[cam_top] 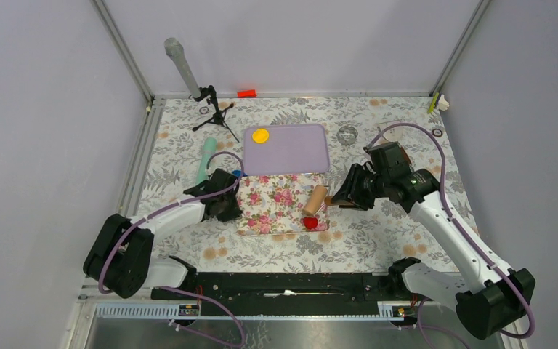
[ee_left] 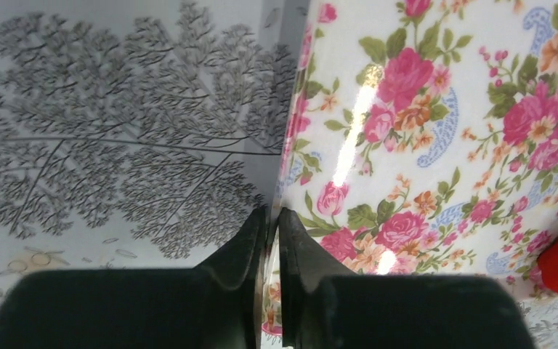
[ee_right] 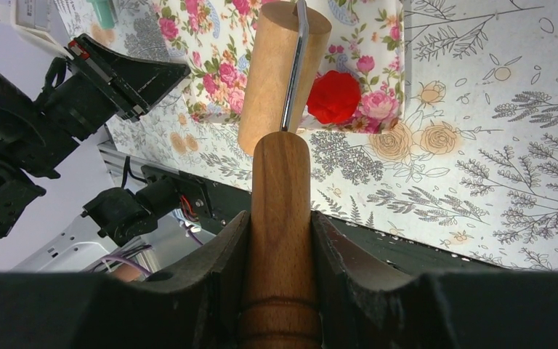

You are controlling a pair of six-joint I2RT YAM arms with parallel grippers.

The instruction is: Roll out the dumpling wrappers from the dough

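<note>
A floral board (cam_top: 276,196) lies at the centre, with a red dough piece (cam_top: 310,222) near its front right. My left gripper is shut on the board's left edge. My right gripper is shut on the dark wooden handle (ee_right: 280,174) of a rolling pin, whose pale wooden roller (cam_top: 314,201) hangs over the board's right part beside the dough. In the right wrist view the dough (ee_right: 333,97) shows right of the roller.
A lilac tray (cam_top: 285,153) with a yellow disc lies behind the board. A mint-green rod (cam_top: 207,156), a tripod with a grey cylinder and a glass bowl (cam_top: 347,135) stand around. The table's front is mostly clear.
</note>
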